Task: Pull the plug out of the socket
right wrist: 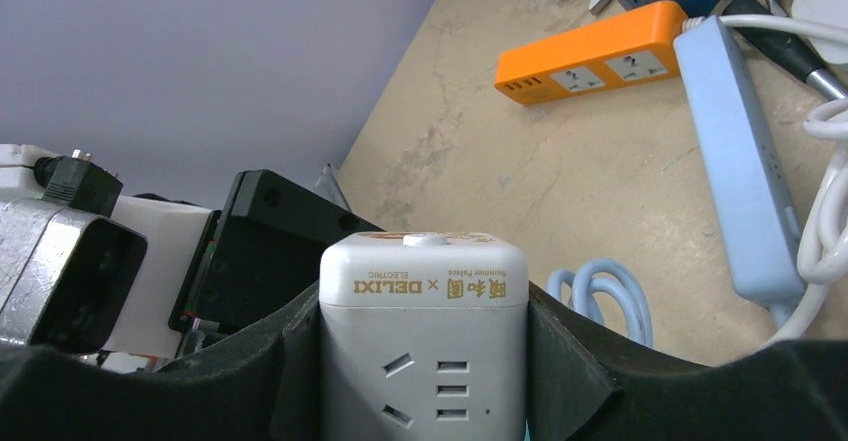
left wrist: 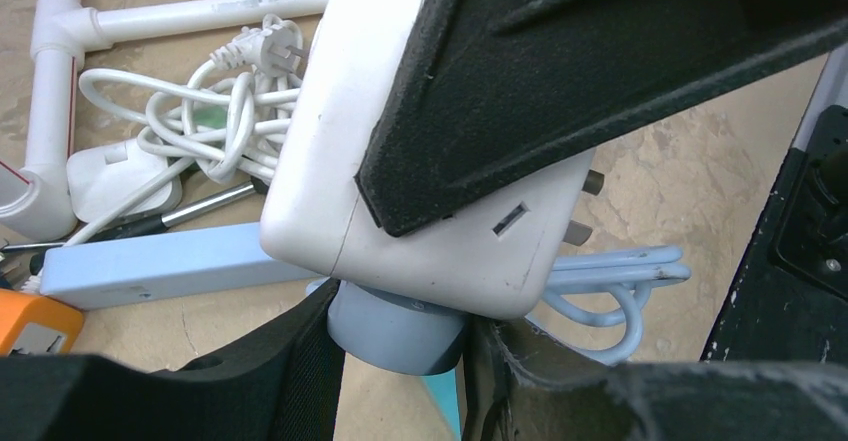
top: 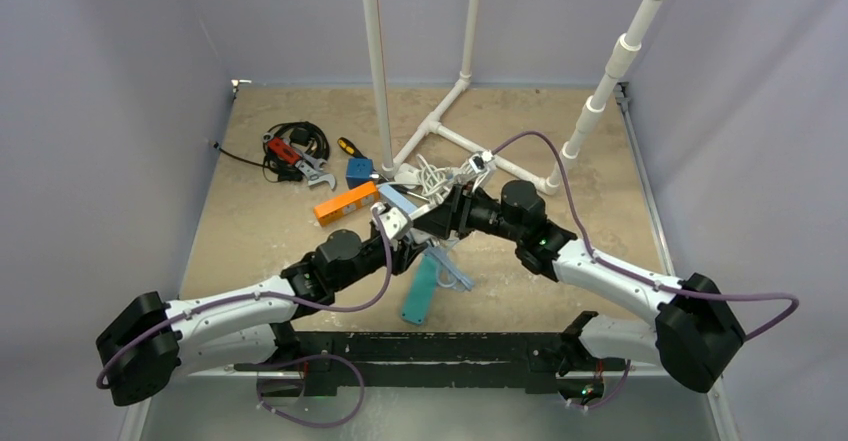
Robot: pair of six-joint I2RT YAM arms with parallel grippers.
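Note:
A white socket block (left wrist: 330, 131) with its own metal pins hangs above the table, and my right gripper is shut on it. In the right wrist view the slotted front of the block faces up between the fingers. Against the block's lower side sits a round light-blue plug (left wrist: 395, 329); no gap shows between the two. My left gripper has its fingers on both sides of this plug, close against it. Whether they press on it cannot be told. From above, the two grippers meet and hide plug and block.
A long light-blue power strip (right wrist: 740, 151), an orange strip (right wrist: 590, 53) and a blue block (top: 360, 171) lie on the table. Coiled white cable (left wrist: 225, 111) and white pipes (left wrist: 215, 16) are behind. A flat, long teal object (top: 420, 289) lies near the front edge.

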